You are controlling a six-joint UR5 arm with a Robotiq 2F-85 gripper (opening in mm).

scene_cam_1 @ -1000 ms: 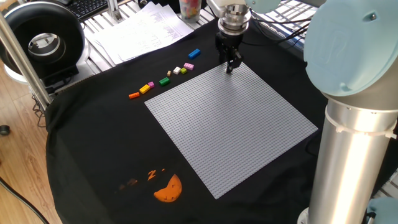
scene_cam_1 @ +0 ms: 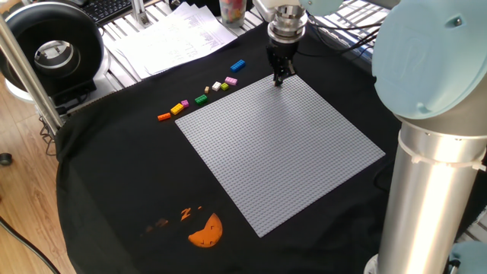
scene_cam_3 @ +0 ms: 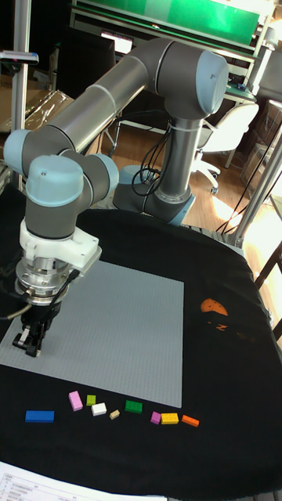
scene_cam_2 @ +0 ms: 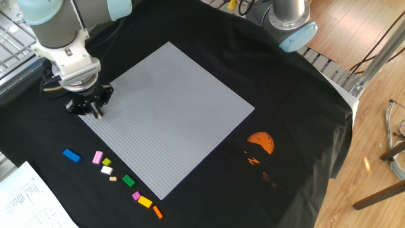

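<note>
A large grey studded baseplate [scene_cam_1: 278, 152] lies flat on the black cloth. Over its corner nearest the papers and the arm's wrist, my black gripper [scene_cam_1: 278, 81] points down, its tips at or just above the plate's surface. In exterior view 2 the gripper [scene_cam_2: 95, 113] is at the plate's left corner, and in exterior view 3 the gripper [scene_cam_3: 31, 344] covers part of the plate's left side. The fingers are small and dark, so whether they are apart, or have something between them, cannot be made out.
Loose bricks lie in a row beside the plate, among them a blue brick [scene_cam_2: 72, 155], a green brick [scene_cam_2: 128, 180], a yellow brick [scene_cam_2: 145, 201] and an orange brick [scene_cam_2: 157, 211]. Paper sheets [scene_cam_1: 171, 38] lie beyond them. Cloth round an orange print [scene_cam_1: 205, 231] is clear.
The baseplate has shifted slightly up and left in exterior view 1, towards the brick row. My gripper has moved slightly. The loose bricks have stayed put.
</note>
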